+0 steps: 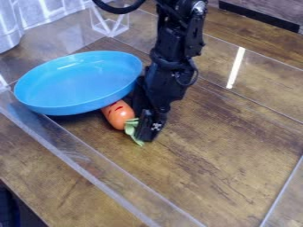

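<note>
A blue plate (73,82) rests tilted on the left of the wooden surface. An orange carrot toy (117,114) with green leaves lies against its right edge, partly under the rim. My black gripper (144,120) reaches down from the top centre to the carrot's right side, low over its leafy end. The fingertips are dark and partly overlap the leaves, and whether anything is between them is hard to see.
Clear plastic edging (73,160) runs along the lower left. A white curtain or cloth is at the top left corner. The wooden surface (225,160) to the right is bare.
</note>
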